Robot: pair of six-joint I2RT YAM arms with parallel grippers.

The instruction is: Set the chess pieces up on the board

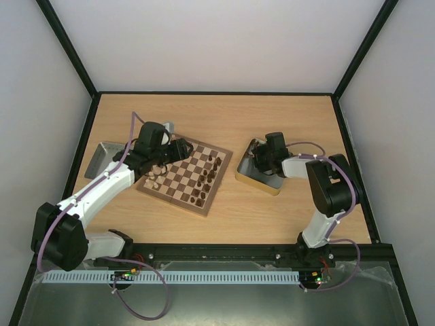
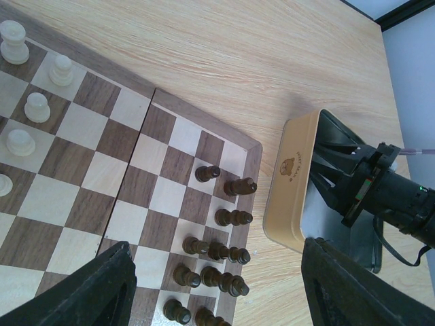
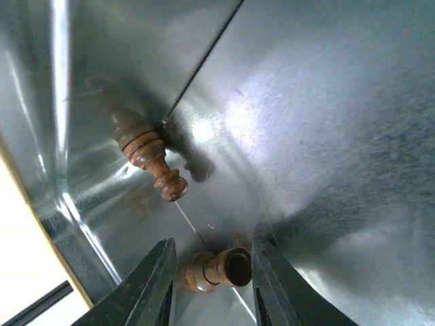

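Observation:
My right gripper is down inside the tan box (image 2: pixel 289 176), its fingers apart around a dark wooden piece (image 3: pixel 224 270) lying on its side; whether they touch it is unclear. Another dark piece (image 3: pixel 153 163) lies nearby on the metal floor. My left gripper hangs open over the chessboard (image 2: pixel 92 173), nothing visible between its fingers. Dark pieces (image 2: pixel 233 217) stand along the board's right side; white pieces (image 2: pixel 37 107) stand on its left part.
A metal tray (image 1: pixel 100 163) sits left of the board, partly behind the left arm. Bare table (image 2: pixel 190 47) shows beyond the board and around the box.

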